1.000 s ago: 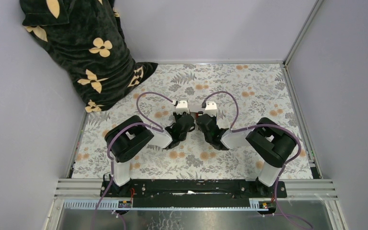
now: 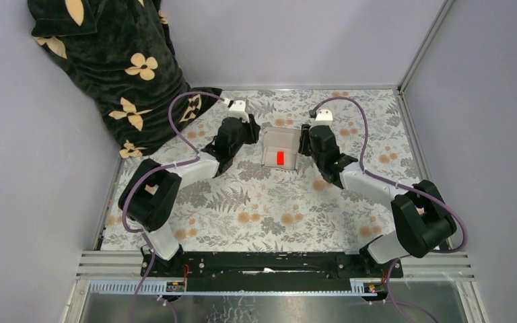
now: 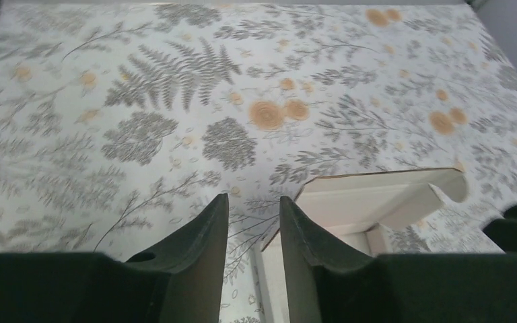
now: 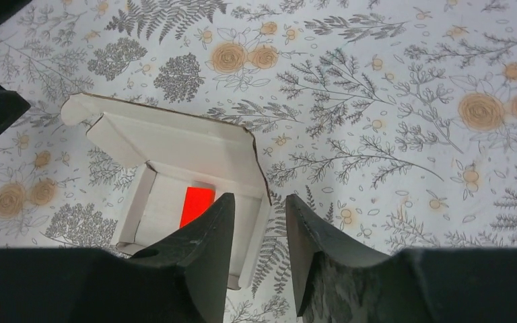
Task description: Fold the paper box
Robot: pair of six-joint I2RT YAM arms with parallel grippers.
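Note:
The white paper box [image 2: 281, 141] sits in the middle of the table with its rear lid and flaps standing up; a red block [image 2: 280, 157] lies inside it. My left gripper is at the box's upper left, its fingers part open over the table beside the box's edge, nothing visible between them. My right gripper is at the box's right side, fingers part open by the side wall, nothing visible held. In the right wrist view the lid [image 4: 175, 145] rises at the back with curled tab ends.
A dark flowered cloth [image 2: 128, 81] hangs over the back-left corner onto the table. The floral table [image 2: 269, 215] is clear in front of the box and at both sides beyond the arms. Walls bound the back and sides.
Both grippers have moved from close together over the box's front up and outward to either side, left going up-left and right going up-right, uncovering the box and red block.

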